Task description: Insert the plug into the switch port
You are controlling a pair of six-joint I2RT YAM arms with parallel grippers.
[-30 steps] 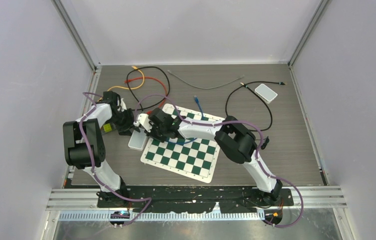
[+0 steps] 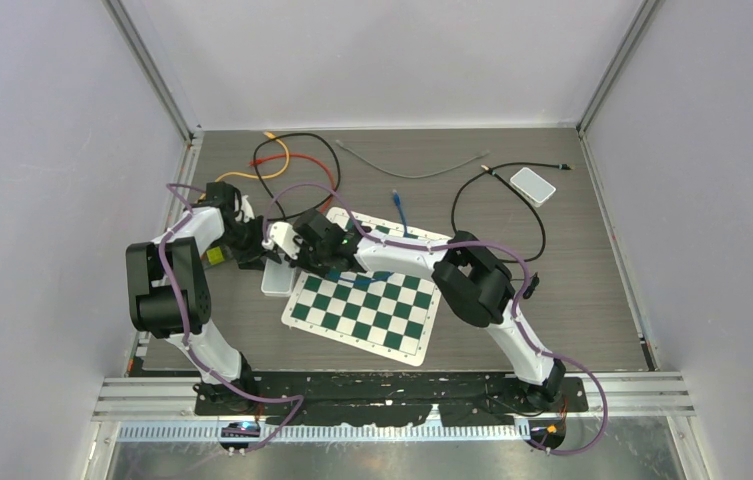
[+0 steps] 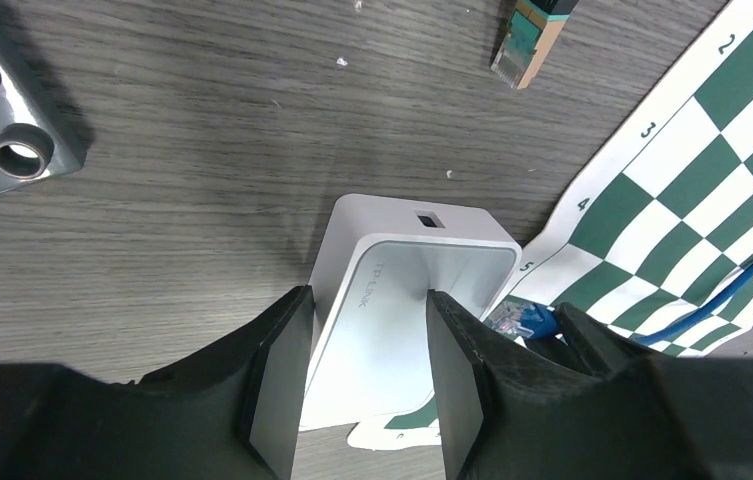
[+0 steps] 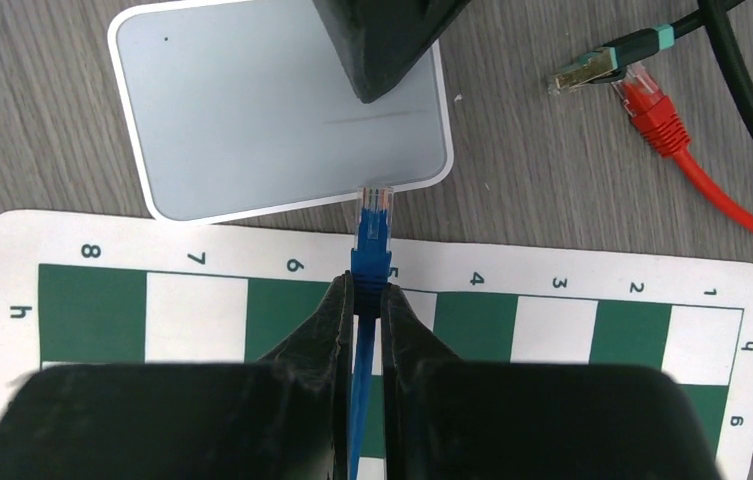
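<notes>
The switch, a white box with a grey top (image 3: 392,330), lies at the chessboard's corner. Spread apart over it is my left gripper, one finger along its left side and the other above its top face. The box is not clamped as far as I can see. My right gripper is shut on the blue plug (image 4: 372,235), whose clear tip points at the near edge of the switch (image 4: 252,110). From above, that tip meets or slightly overlaps the edge. In the left wrist view the plug (image 3: 522,320) is beside the box's right side; the port there is hidden.
The green-and-white chessboard (image 2: 372,325) lies under the right arm. A red plug (image 4: 657,115) and a black cable's plug (image 4: 592,70) rest nearby. A grey toy brick with round, hollow studs is at the left. Another white box (image 2: 532,186) stands far right.
My right gripper has shifted slightly left, toward the switch. The white box has moved a little to the right and turned slightly. The left arm looks nearly still.
</notes>
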